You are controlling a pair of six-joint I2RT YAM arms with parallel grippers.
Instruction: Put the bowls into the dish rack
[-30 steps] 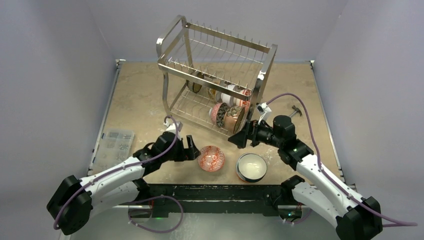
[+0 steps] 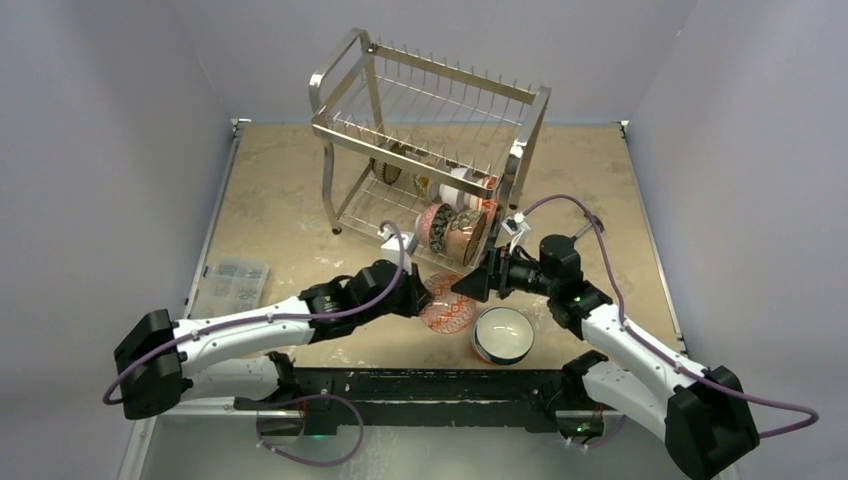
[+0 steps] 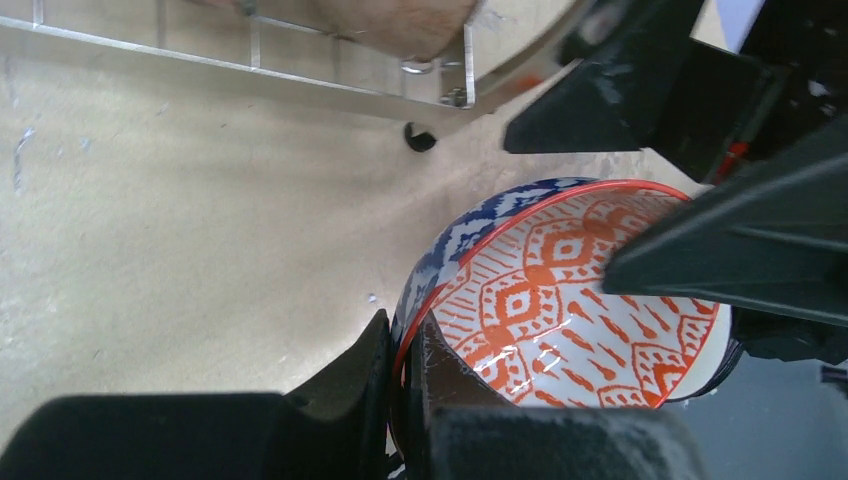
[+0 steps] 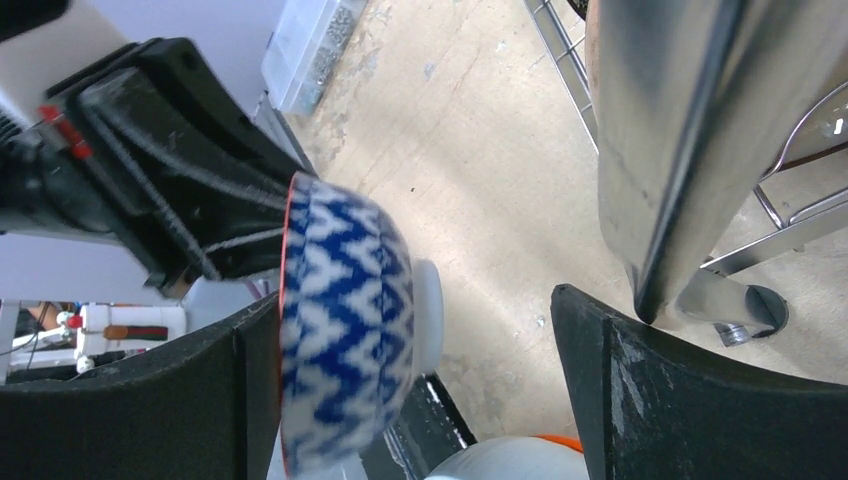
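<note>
My left gripper is shut on the rim of a bowl (image 3: 560, 300) with an orange pattern inside and blue zigzags outside. In the top view this bowl (image 2: 448, 304) is tilted, just below my right gripper (image 2: 476, 282). That right gripper stands open; in the right wrist view the blue-patterned bowl (image 4: 345, 320) shows close by its left finger, and whether they touch I cannot tell. The metal dish rack (image 2: 440, 68) is at the back, with several bowls on its lower tier, among them a brown one (image 2: 464, 237) at the front right.
A white-inside stack of bowls (image 2: 505, 334) rests near the front edge, right of the held bowl. A clear plastic box (image 2: 232, 286) lies at the left. The rack's metal post (image 4: 680, 140) is close beside my right gripper. Bare table lies left of the rack.
My left gripper closed on the orange-patterned bowl and carried it right and up the view, tilting it toward the right gripper. My right arm shifted only slightly.
</note>
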